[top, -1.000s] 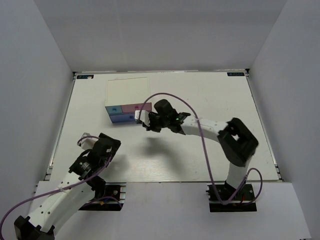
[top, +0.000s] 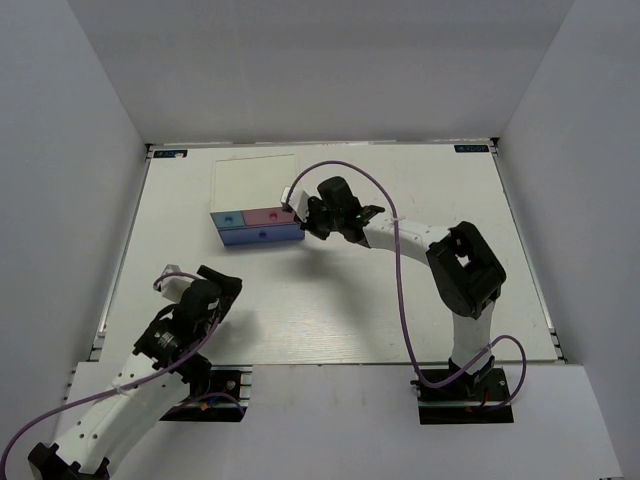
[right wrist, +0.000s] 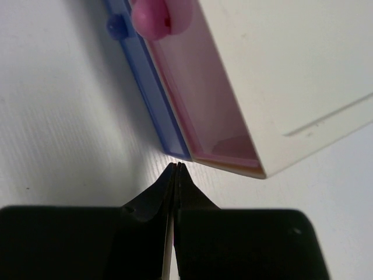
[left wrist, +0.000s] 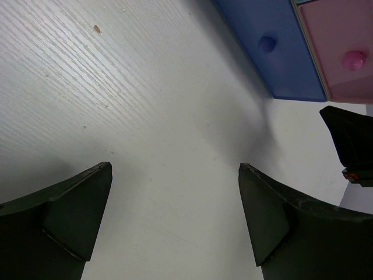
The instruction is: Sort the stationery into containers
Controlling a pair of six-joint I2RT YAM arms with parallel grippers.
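A small cabinet point(top: 255, 185) with a cream top stands at the back left of the table. Its front carries a teal drawer point(top: 228, 219), a pink drawer point(top: 262, 216) and a wide blue drawer point(top: 245, 237), all looking closed. My right gripper is shut with nothing showing between its fingers, close by the cabinet's front right corner; contact cannot be judged. Low on the left, above bare table, my left gripper stands open and empty. No loose stationery is visible in any view, and the drawers' insides are hidden.
The white table point(top: 330, 320) is bare in the middle and on the right. Grey walls point(top: 320, 70) enclose it. A purple cable point(top: 400, 280) loops along the right arm, and another runs along the left arm.
My right gripper has moved from in front of the blue drawer toward the cabinet's right end and farther back. The left arm has barely shifted. The cabinet stays put.
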